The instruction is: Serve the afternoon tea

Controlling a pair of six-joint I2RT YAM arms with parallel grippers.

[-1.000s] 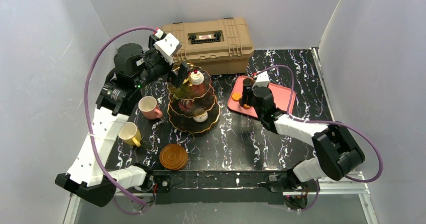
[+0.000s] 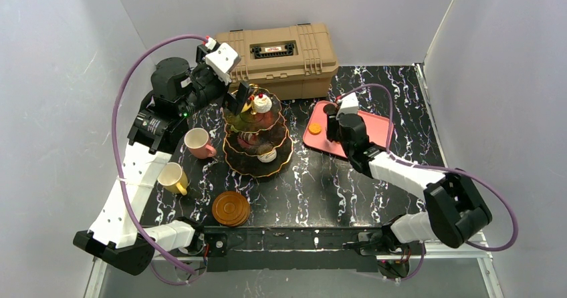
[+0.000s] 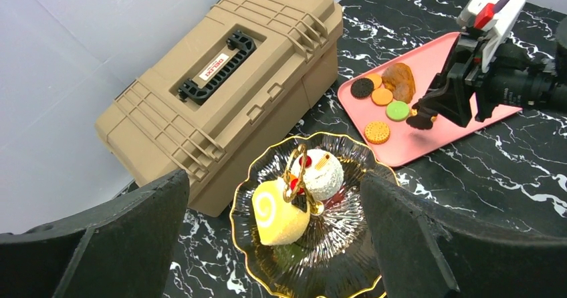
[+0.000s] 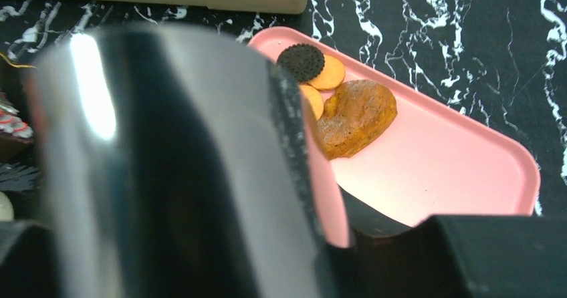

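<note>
My left gripper stands open above the top tier of the gold-rimmed tiered stand (image 2: 289,156), nothing between its fingers. On that tier sit a yellow-and-white roll cake (image 3: 279,214) and a white cake with a red cherry (image 3: 322,176). My right gripper (image 2: 331,136) is low over the pink tray (image 2: 376,124). A dark brown end (image 3: 420,120) shows at its fingertips; whether it is gripped cannot be told. A large blurred dark shape (image 4: 180,164) fills the middle of the right wrist view. Cookies and a brown pastry (image 3: 399,82) lie on the tray.
A pink mug (image 2: 198,142) and a yellow mug (image 2: 172,177) stand left of the stand. Brown coasters (image 2: 231,208) lie in front. Behind is a tan case (image 2: 277,54). Free table lies between stand and right arm.
My right gripper has shifted slightly right over the tray, with its forearm. The dark end at its fingertips no longer shows in the top view. The left arm stays still.
</note>
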